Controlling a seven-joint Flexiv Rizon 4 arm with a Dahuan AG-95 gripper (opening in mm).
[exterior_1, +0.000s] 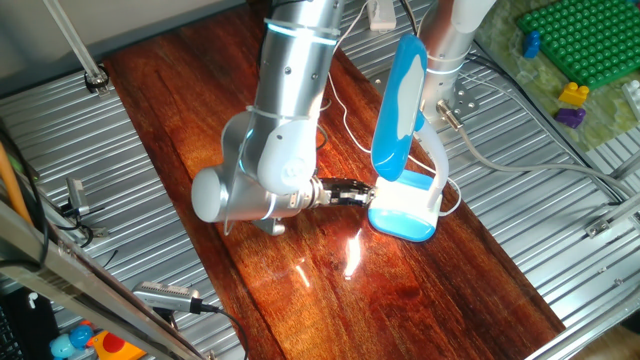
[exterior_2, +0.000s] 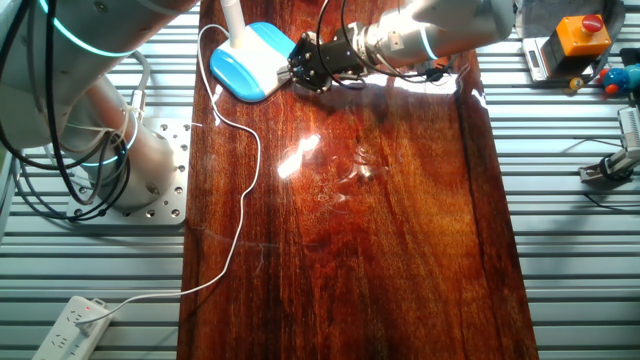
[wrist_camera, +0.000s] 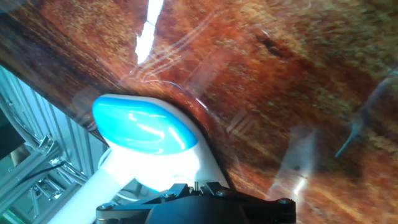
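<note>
A blue and white desk lamp stands on the dark wooden board, its tilted blue head (exterior_1: 398, 110) raised above its base (exterior_1: 402, 222). In exterior view 2 the same lamp base (exterior_2: 250, 65) sits near the top, and only part of its stem shows. My gripper (exterior_1: 371, 195) reaches in low from the side, its tips right at the base's edge. The wrist view has the gripper with its fingertips together, in front of the lamp's white base. Nothing shows between them. Whether the tips press on the base, I cannot tell.
A white cable (exterior_2: 252, 180) runs from the lamp over the board to a power strip (exterior_2: 72, 330). Most of the wooden board (exterior_2: 350, 270) is bare, with bright reflections. My own arm's base (exterior_2: 150, 180) stands beside the board. An emergency stop button (exterior_2: 580, 40) sits at the far side.
</note>
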